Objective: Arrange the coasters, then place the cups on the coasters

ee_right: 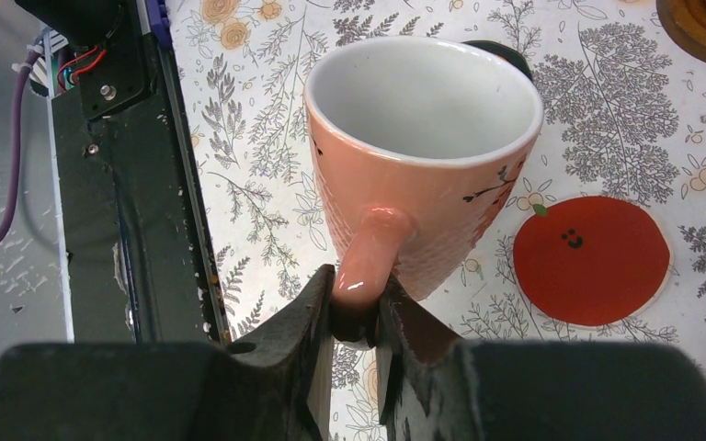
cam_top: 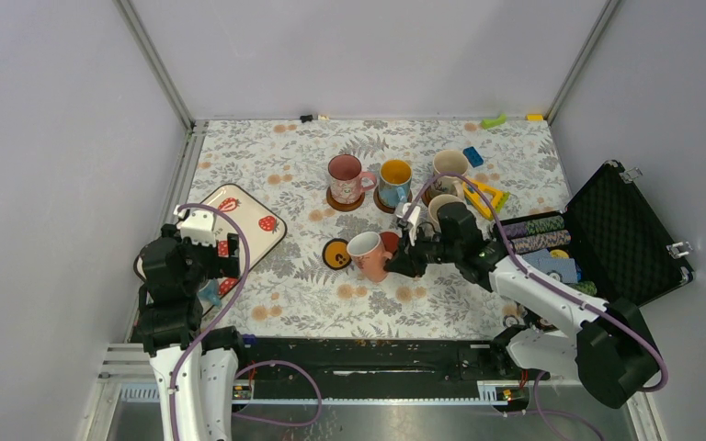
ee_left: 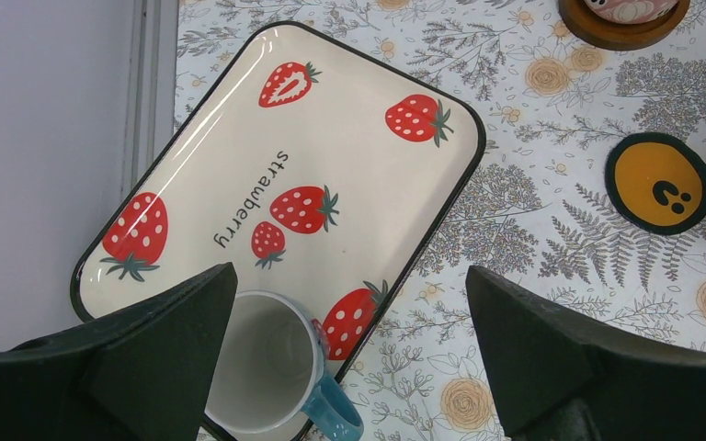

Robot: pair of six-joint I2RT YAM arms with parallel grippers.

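Note:
An orange-pink cup (cam_top: 369,257) with a white inside hangs tilted in the right gripper, whose fingers are closed around its handle (ee_right: 368,266). Just left of the cup in the top view lies a yellow coaster with a dark rim (cam_top: 335,254). A red tomato-like coaster (ee_right: 592,261) is on the cloth behind the cup, partly covered in the top view. Over the strawberry tray, my left gripper is open with nothing between its fingers; a light blue cup (ee_left: 271,367) sits on the tray below it.
The strawberry tray (cam_top: 256,210) lies at the left. Mugs on wooden coasters stand at the back: a pink mug (cam_top: 345,175), a blue one (cam_top: 393,179) and a cream one (cam_top: 449,163). An open black case (cam_top: 627,237) is at the right. The front-left cloth is clear.

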